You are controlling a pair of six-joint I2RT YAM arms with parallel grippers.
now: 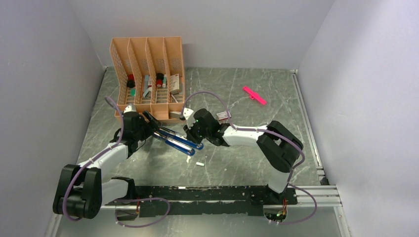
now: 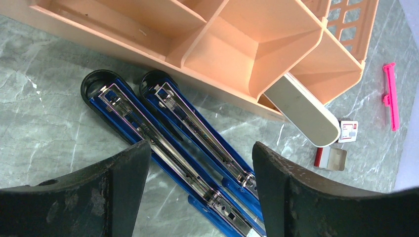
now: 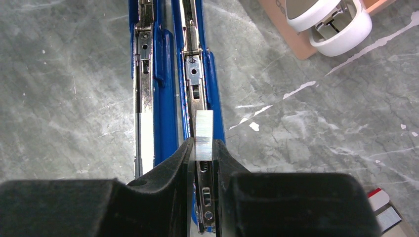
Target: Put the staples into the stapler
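Note:
Two blue staplers lie opened out side by side on the grey table. In the right wrist view, a silvery staple strip is pinched upright between the fingertips of my shut right gripper. It sits over the metal channel of the nearer-right stapler; whether it touches the channel I cannot tell. Along the channel of the other stapler lies a pale strip. In the left wrist view my left gripper stands open, its fingers wide apart, with both staplers showing between and beyond them.
A peach divided organizer borders the staplers at the back. A white and grey stapler-like object pokes out of it. A small red and white box, a pink stick and a small white piece lie on the table. Front right is clear.

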